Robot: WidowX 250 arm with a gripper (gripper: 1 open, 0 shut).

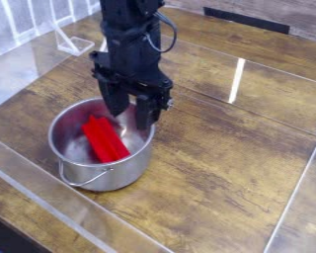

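A steel pot [108, 173] with a wire handle stands on the wooden table at the left. Inside it lies a red object [106, 140], leaning along the left part of the pot. My black gripper [129, 117] hangs low over the right back part of the pot, its tips reaching about rim level or just inside. Whether its fingers are open or shut I cannot tell. The pink item behind the pot is hidden by the arm.
Bare wooden table [233, 173] fills the right side. Clear plastic edging and white brackets [74, 45] line the back left, with a clear strip along the front left.
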